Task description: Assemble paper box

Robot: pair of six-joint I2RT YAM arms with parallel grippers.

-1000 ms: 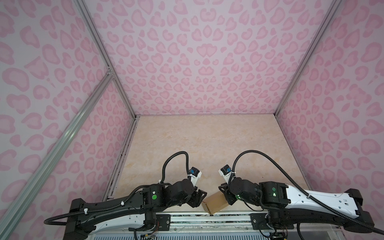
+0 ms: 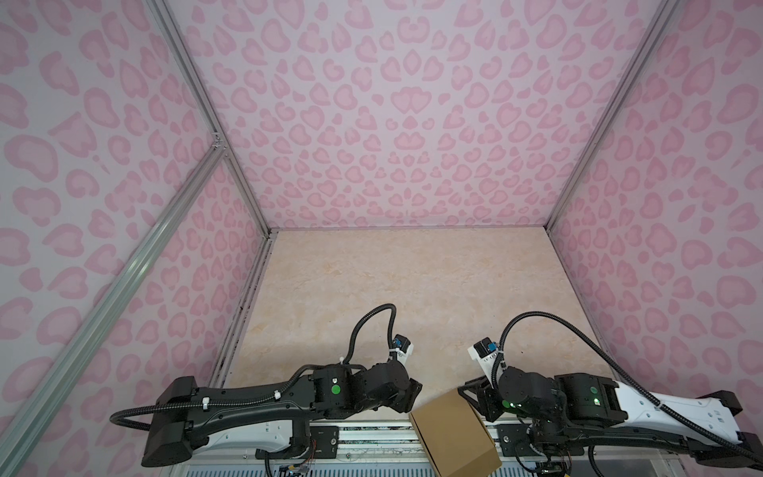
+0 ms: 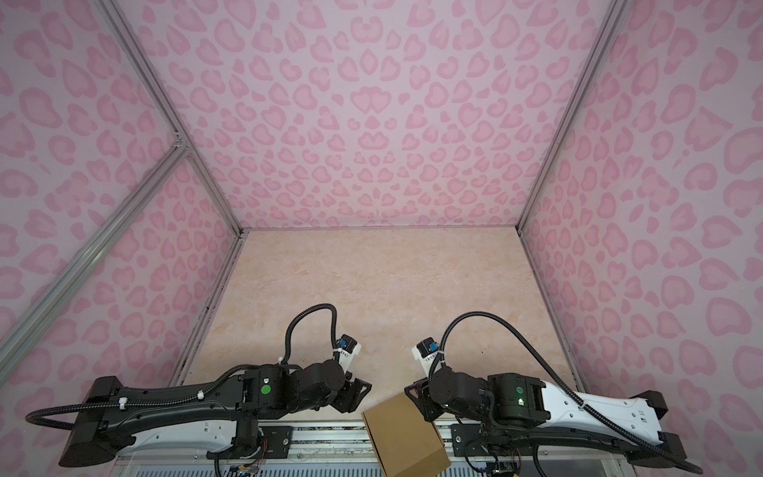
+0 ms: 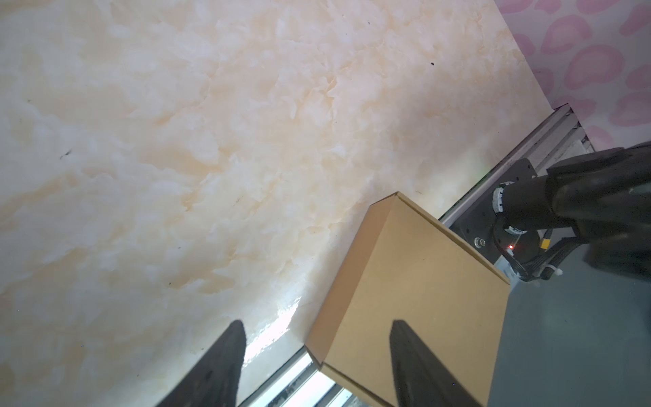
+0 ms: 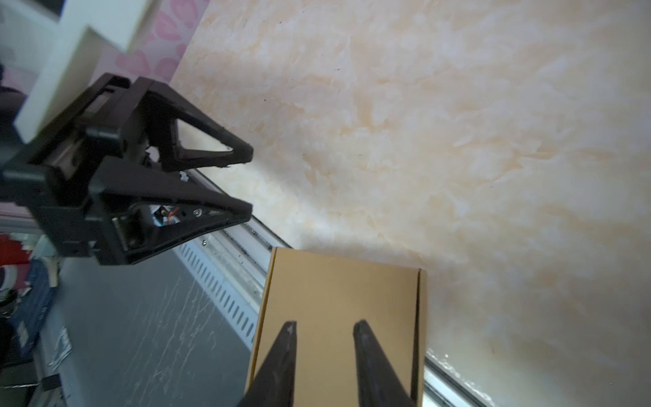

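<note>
A brown cardboard box [image 2: 453, 433] [image 3: 403, 435] leans at the table's front edge, over the metal rails; in the left wrist view its large flat face [image 4: 420, 305] faces up, and in the right wrist view its panel [image 5: 339, 298] sits low centre. My left gripper is part open above the box's left side, nothing held. My right gripper is above the box, part open, nothing visible between its fingers; its fingers also show at the right side of the top views' centre.
The marble-patterned table [image 2: 409, 294] is clear behind the box. Pink walls [image 2: 667, 198] and metal frame rails surround it. Below the front edge lie rails, cables and electronics.
The box has tipped toward the front, showing a large face. Both arms have shifted right, and the right gripper has moved toward the front edge.
</note>
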